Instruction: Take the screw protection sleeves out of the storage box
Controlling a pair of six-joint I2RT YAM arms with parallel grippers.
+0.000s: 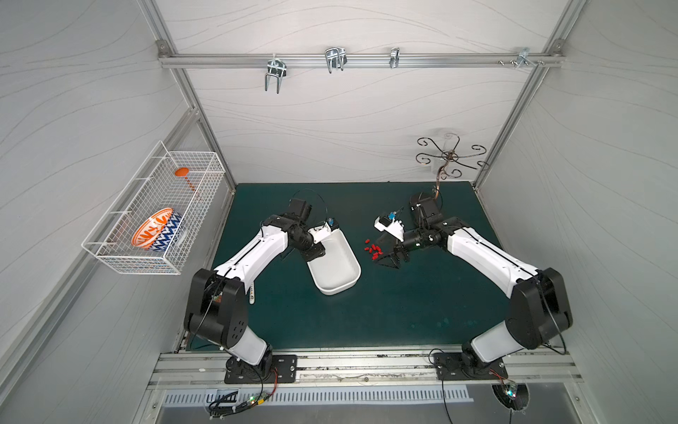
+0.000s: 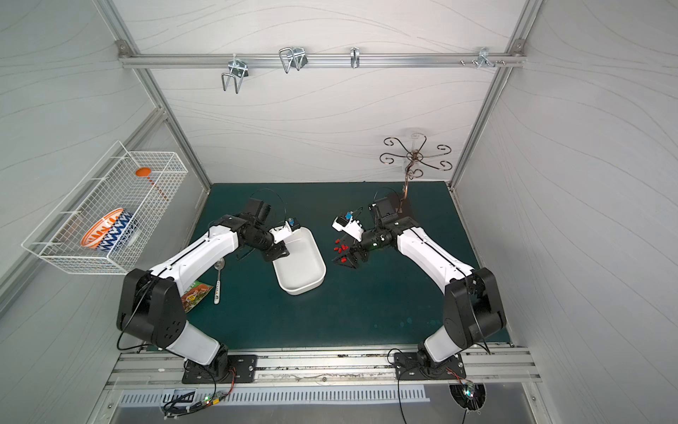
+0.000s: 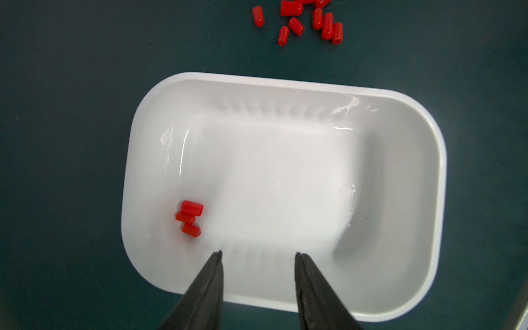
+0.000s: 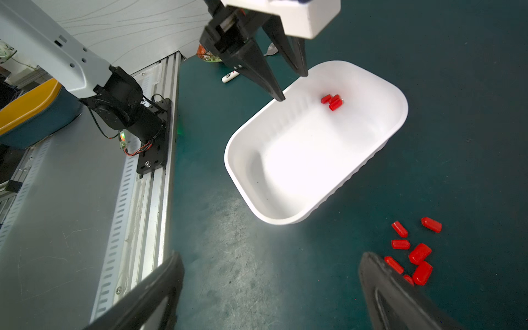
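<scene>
Three red screw protection sleeves [image 3: 192,208] lie together in one corner of the white storage box [image 3: 437,220]. Several more red sleeves [image 3: 327,26] are scattered on the table beside the box's long side. In the left wrist view my left gripper is open over the box, its fingers apart and empty, a little aside from the three sleeves. My right gripper stands open with nothing between its fingers; the loose sleeves [image 4: 420,253] are near its right finger. In both top views the left gripper hides the sleeves inside the box.
A spoon [image 2: 218,279] and a colourful packet [image 2: 195,296] lie by the left arm. The wire basket [image 1: 201,233] with bowls hangs on the left wall, and a metal scroll stand [image 1: 446,157] is at the back right. Table in front of the box is clear.
</scene>
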